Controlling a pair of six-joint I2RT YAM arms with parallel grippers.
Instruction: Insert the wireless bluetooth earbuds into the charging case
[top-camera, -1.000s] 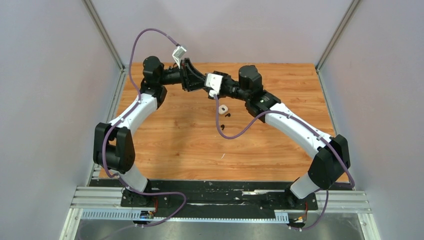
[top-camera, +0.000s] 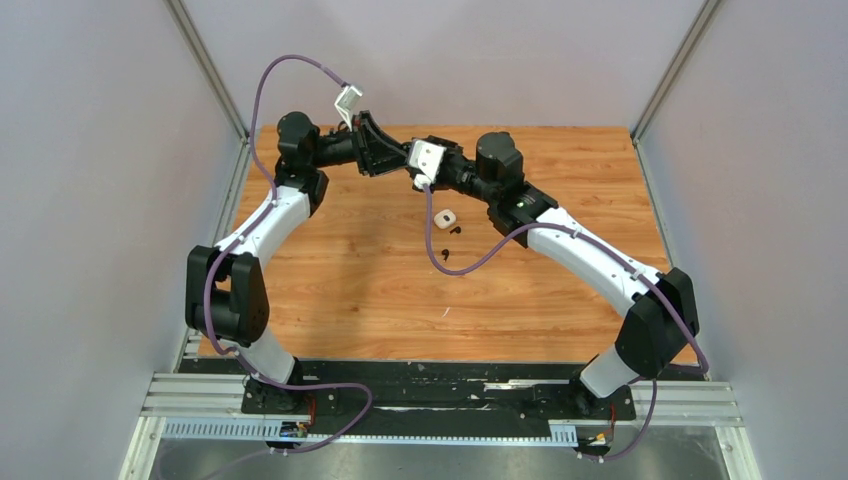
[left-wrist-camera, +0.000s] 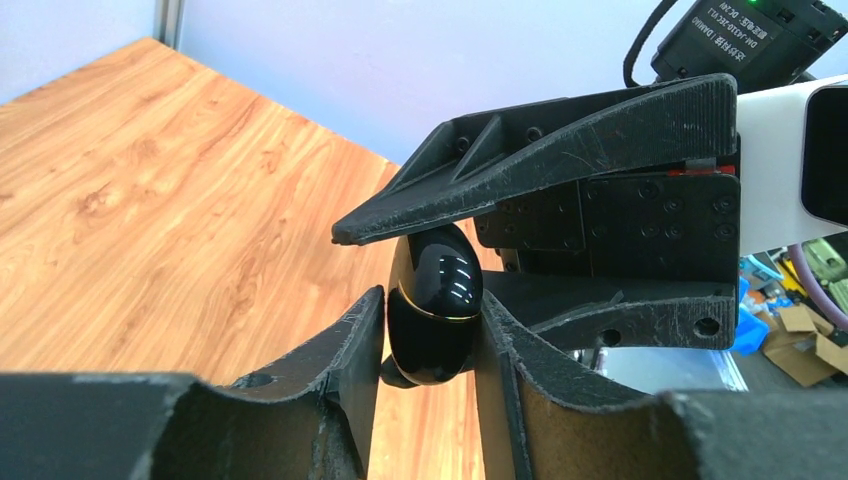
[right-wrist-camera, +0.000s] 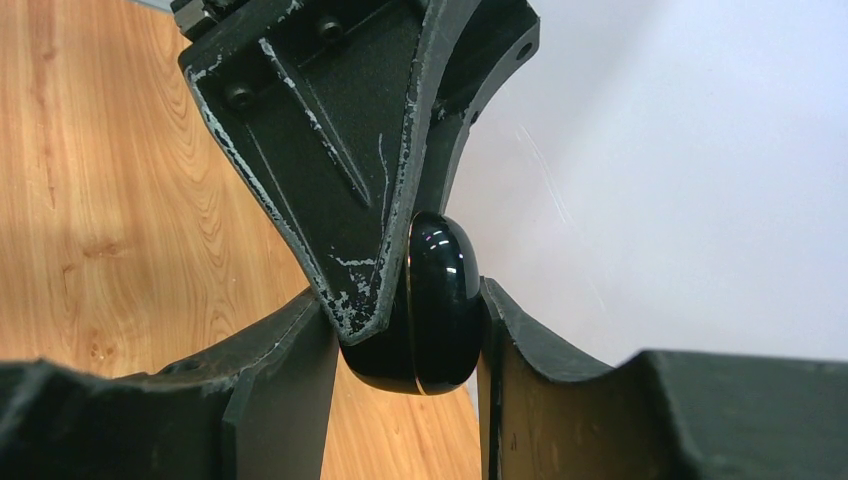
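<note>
A glossy black charging case (left-wrist-camera: 435, 300) with a thin gold seam is held in the air where both grippers meet, above the back middle of the table. My left gripper is shut on it. My right gripper is shut on the same case from the other side, its fingers crossing the left one's. The case looks closed; its inside is hidden. In the top view two small dark pieces (top-camera: 446, 253), probably the earbuds, lie on the wood below, too small to tell exactly.
A small white square object (top-camera: 445, 218) lies by the dark pieces. The rest of the wooden table (top-camera: 340, 300) is clear. Walls surround it on the sides and back, and both purple cables hang over the arms.
Both arms have shifted very slightly to the left in the top view, still meeting at the same place. Nothing visibly let go.
</note>
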